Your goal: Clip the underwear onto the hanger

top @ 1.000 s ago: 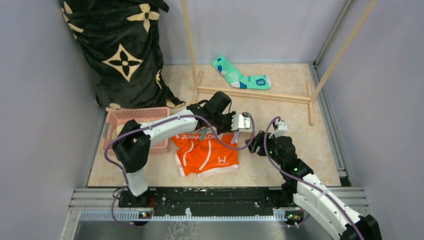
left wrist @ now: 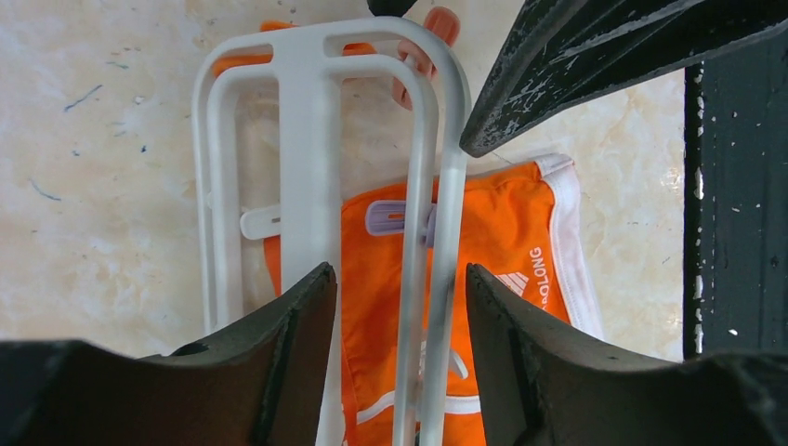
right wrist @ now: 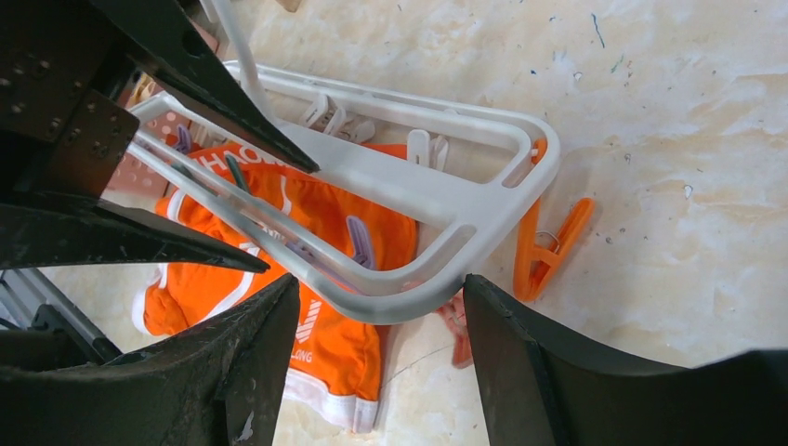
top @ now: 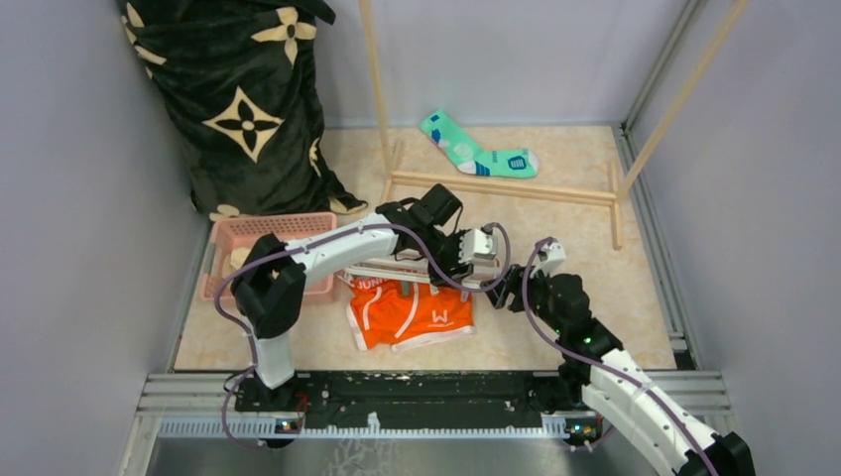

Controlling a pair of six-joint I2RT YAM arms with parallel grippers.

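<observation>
The orange underwear (top: 412, 315) lies flat on the table with its waist toward the back, partly under the white clip hanger (right wrist: 409, 181). Purple clips (left wrist: 386, 217) and a green one hang from the hanger's near side over the cloth; whether any grips it, I cannot tell. My left gripper is open, its fingertips either side of the hanger's near rail in the left wrist view. At the hanger's right end, my right gripper also stands open, with the rounded near corner between its fingertips.
An orange clip (right wrist: 548, 246) shows beyond the hanger's right end. A pink basket (top: 220, 260) stands on the left, a green sock (top: 476, 151) lies at the back, and a wooden rack (top: 496, 185) crosses behind. The right side of the table is clear.
The hanger's near rail has come forward over the underwear's waist, covering part of its lettering. My left gripper has come forward a little; the right has barely moved.
</observation>
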